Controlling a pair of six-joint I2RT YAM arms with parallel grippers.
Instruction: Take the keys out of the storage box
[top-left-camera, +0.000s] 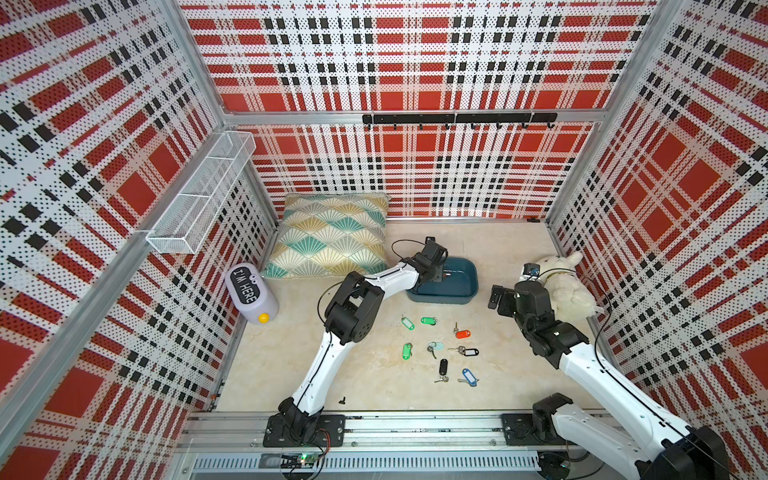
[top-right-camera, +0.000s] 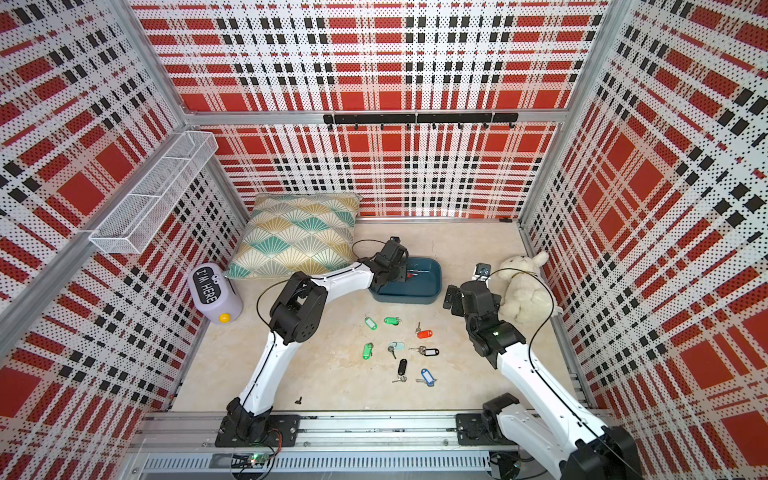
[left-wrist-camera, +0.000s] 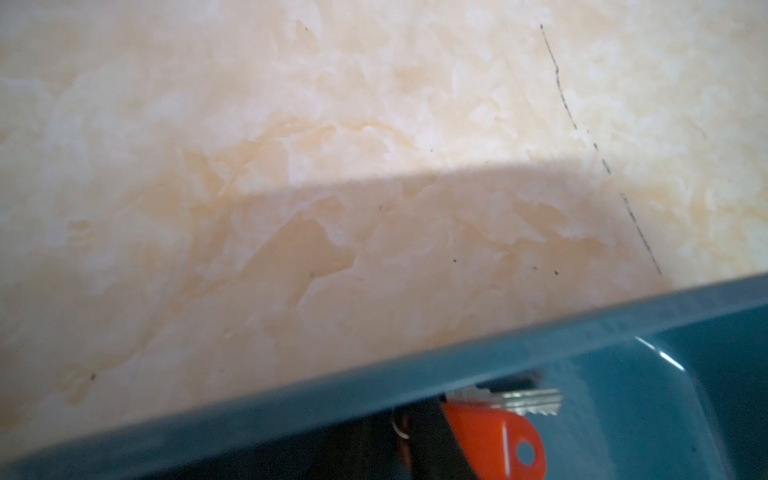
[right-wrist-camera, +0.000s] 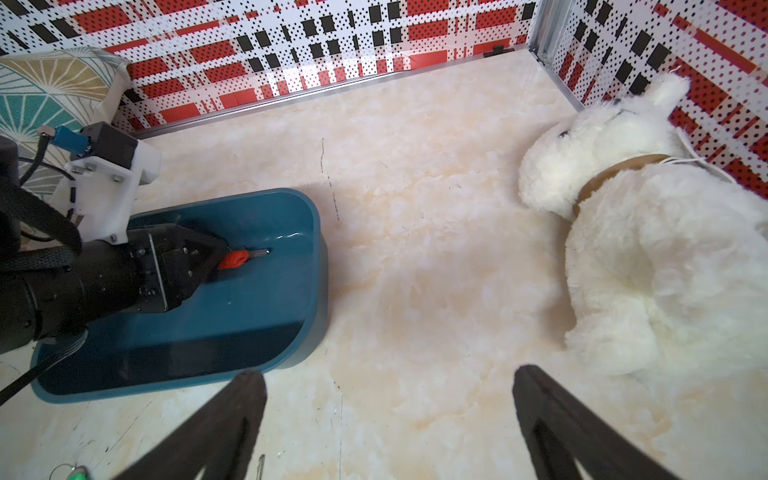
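The dark teal storage box (right-wrist-camera: 320, 264) stands on the table, and my left gripper reaches down into it. Inside lies a key with a red tag (left-wrist-camera: 500, 440); its toothed blade (left-wrist-camera: 532, 400) sticks out past one dark finger (left-wrist-camera: 436, 448). The fingers overlap part of the tag, and whether they grip it is hidden. My right gripper is open and empty over the table, to the right of the box.
Several tagged keys lie on the table in front of the box, among them a red one (top-left-camera: 463, 334) and a green one (top-left-camera: 406, 350). A pillow (top-left-camera: 328, 236) is back left, a white plush toy (right-wrist-camera: 664, 256) at right. Bare table separates box and toy.
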